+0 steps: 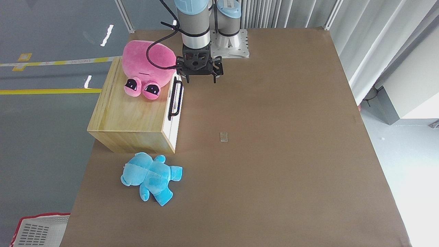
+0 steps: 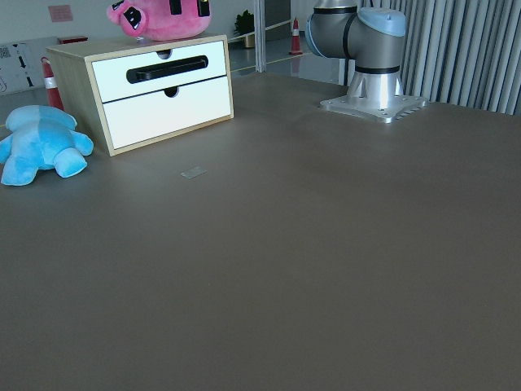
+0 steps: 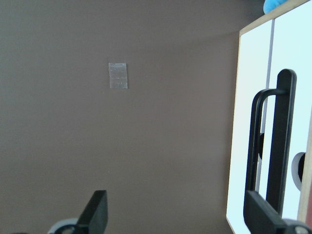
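Observation:
My gripper (image 1: pixel 201 79) hangs at the top of the table, beside the drawer cabinet (image 1: pixel 123 119), with its fingers apart and nothing between them (image 3: pixel 173 204). A pink plush toy (image 1: pixel 144 61) with big dark eyes lies on the cabinet top. The cabinet has two white drawer fronts (image 2: pixel 163 114); a black handle (image 3: pixel 282 126) is on the upper one, to the right in the wrist view, near one finger. A light blue plush toy (image 1: pixel 150 177) lies on the table beside the cabinet.
The brown table (image 1: pixel 288 144) is clear on the right and near side. A small clear patch (image 1: pixel 224 137) lies on it. The robot's base plate (image 2: pixel 374 110) is at the back. A red-rimmed basket (image 1: pixel 41 230) stands off the table at lower left.

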